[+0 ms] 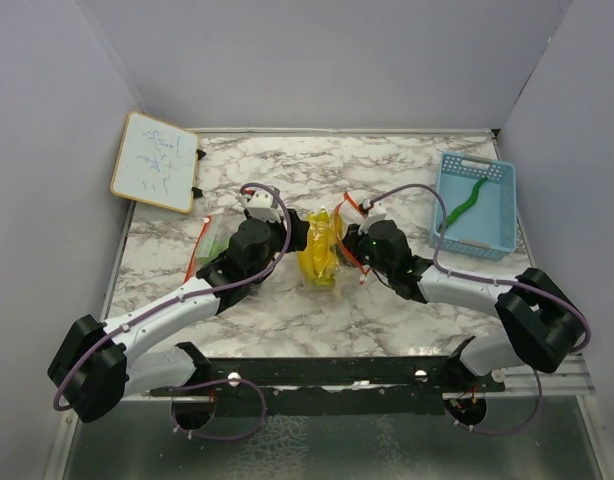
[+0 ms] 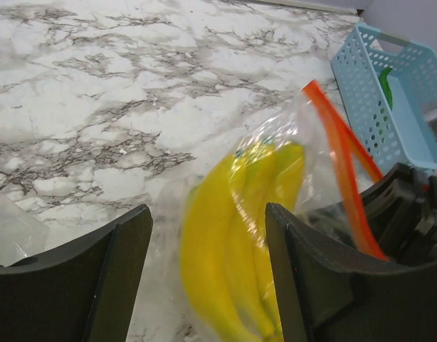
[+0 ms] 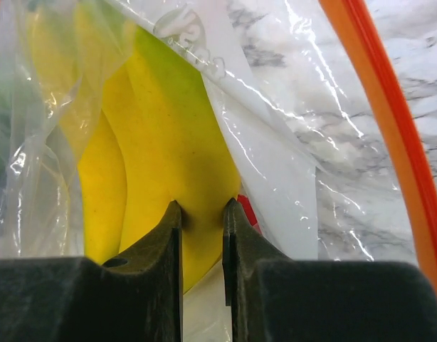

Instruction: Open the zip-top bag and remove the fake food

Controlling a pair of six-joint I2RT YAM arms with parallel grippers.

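In the top view, a clear zip bag with an orange zip strip point(image 1: 339, 222) lies mid-table, holding a bunch of yellow bananas point(image 1: 315, 255). My right gripper point(image 1: 353, 240) reaches into its mouth from the right. In the right wrist view its fingers close in on both sides of a banana's tip point(image 3: 204, 206), with clear plastic around it. My left gripper stands open left of the bag, its fingers apart and nothing held; the bananas show beyond the gap. Farther left is another clear bag with green food point(image 1: 215, 238), partly hidden behind my left arm.
At the right rear stands a blue basket point(image 1: 507, 215) with a green pepper point(image 1: 464, 205) inside. A small whiteboard point(image 1: 155, 160) leans at the back left. Marble table between bag and basket is clear.
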